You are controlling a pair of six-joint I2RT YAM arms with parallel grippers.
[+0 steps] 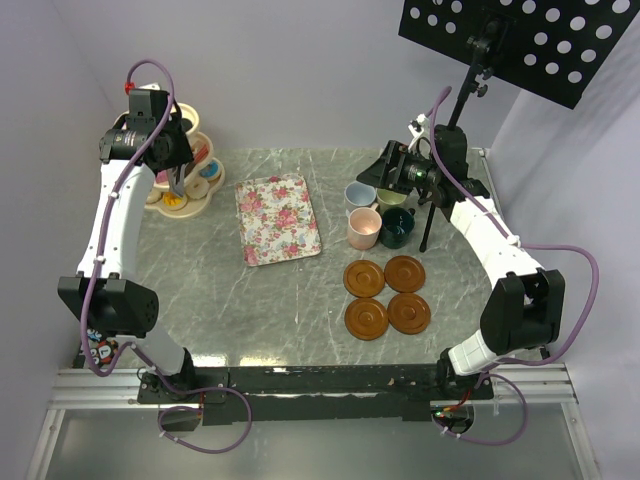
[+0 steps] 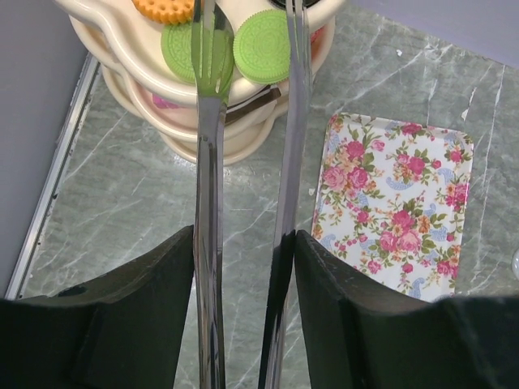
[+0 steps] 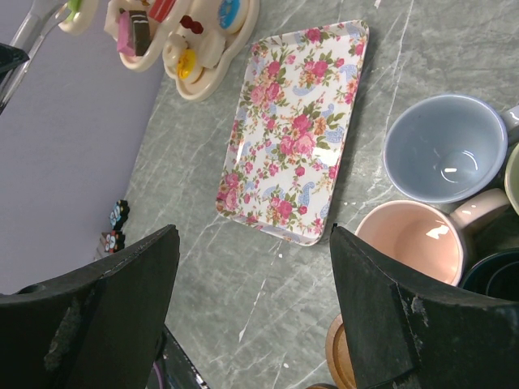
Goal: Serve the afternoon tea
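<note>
My left gripper hovers over the cream tiered snack stand (image 1: 200, 205) at the back left, a long metal tong arm along each finger; the tong tips lie over green macarons (image 2: 261, 49), apparently apart. A floral tray (image 1: 278, 220) lies right of the stand. My right gripper (image 1: 385, 170) stands open above the cups: blue (image 3: 438, 146), pink (image 3: 401, 235), dark green (image 1: 396, 230) and pale green (image 1: 391, 198). Four brown saucers (image 1: 366, 318) lie in front of them.
A black perforated stand (image 1: 510, 40) rises at the back right, its pole beside my right arm. The counter's front centre is clear; walls border the sides and back.
</note>
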